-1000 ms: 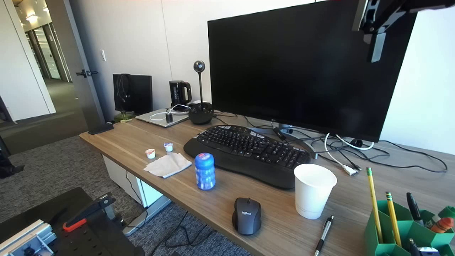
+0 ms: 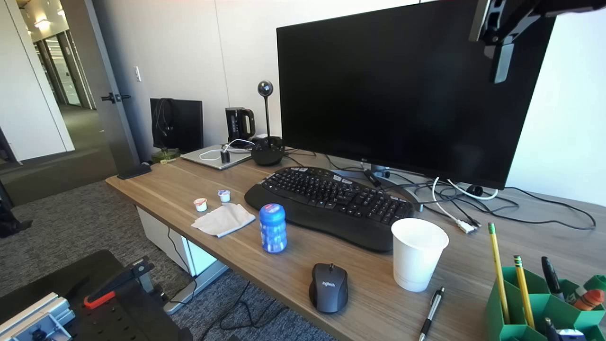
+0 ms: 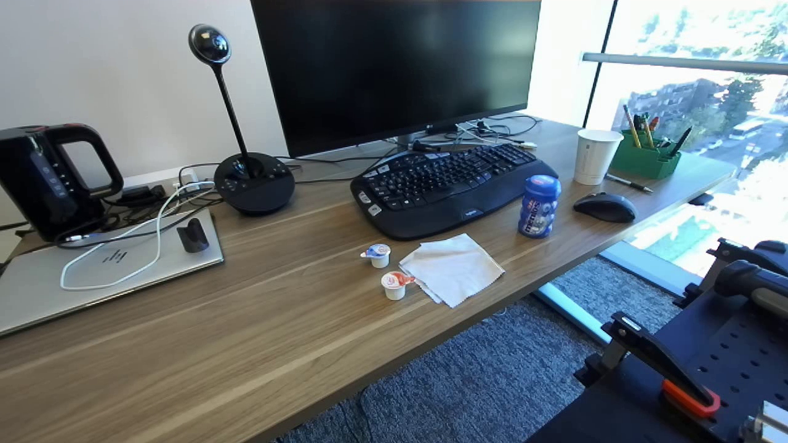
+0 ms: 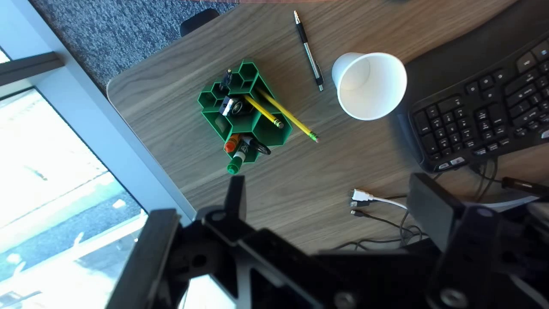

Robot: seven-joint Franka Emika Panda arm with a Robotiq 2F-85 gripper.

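High above the right part of the desk, in front of the monitor [image 2: 397,91], my gripper stands open, its fingers wide apart and nothing between them. Below it in the wrist view are a green hexagonal pen holder [image 4: 244,121], a white paper cup [image 4: 350,85] standing open-side toward the camera, and a black and silver pen [image 4: 310,54]. Two yellow pencils [image 4: 288,116] and several markers stick out of the holder. A blue gum bottle [image 3: 539,207] stands upright near the front edge, beside a folded pale cloth [image 3: 454,269] and two small creamer cups [image 3: 394,287].
A black keyboard [image 2: 335,204] fills the middle, with a mouse [image 2: 329,288] in front of it. Loose cables [image 2: 454,213] lie under the monitor. A webcam on a stalk [image 3: 253,181], a laptop [image 3: 111,277] and a kettle [image 3: 52,181] occupy the far left. Bare desk shows at front left.
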